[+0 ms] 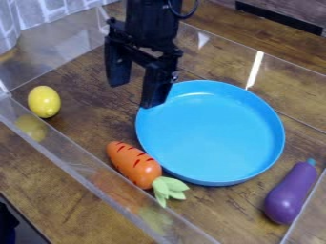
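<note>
My black gripper (137,81) hangs over the wooden surface at the upper middle, its two fingers spread apart with nothing visible between them. It is above and left of the blue plate (211,133). Below the plate's left side lies an orange toy carrot (133,164) with green leaves. A yellow egg-shaped object (45,102) rests at the far left, and a purple toy eggplant (291,191) lies at the lower right.
A clear plastic wall (83,172) runs diagonally along the lower left. Further walls edge the top left and the right. Bare wood lies between the yellow object and the plate.
</note>
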